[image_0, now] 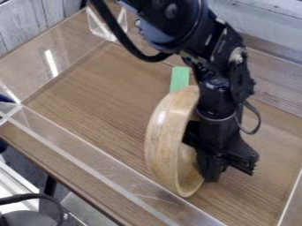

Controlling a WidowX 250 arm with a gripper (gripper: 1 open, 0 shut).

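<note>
The black gripper [210,159] reaches down to the tabletop at the right of the view, its fingertips low beside a light wooden bowl [163,141]. The bowl stands tilted on its side against the gripper's left, its inside facing the gripper. The fingers are dark and partly hidden, and whether anything is between them cannot be made out. A green rectangular object [179,78] lies behind the bowl.
The wooden table [88,106] is clear to the left. Transparent barriers [94,168] run along its left and front edges. A pale wall stands at the back right, and a black cable lies at the lower left.
</note>
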